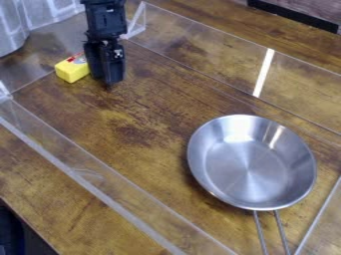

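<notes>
A black robot gripper reaches down from the top left, its open fingers low over the wooden surface. Just left of it, partly behind it, lies a small yellow block with a bit of red on its top. Whether the fingers touch the block is hard to tell. A steel frying pan sits at the lower right, its wire handle pointing toward the bottom edge.
Clear plastic walls edge the wooden work surface. A silvery, crumpled covering is at the top left. The middle of the surface between gripper and pan is bare.
</notes>
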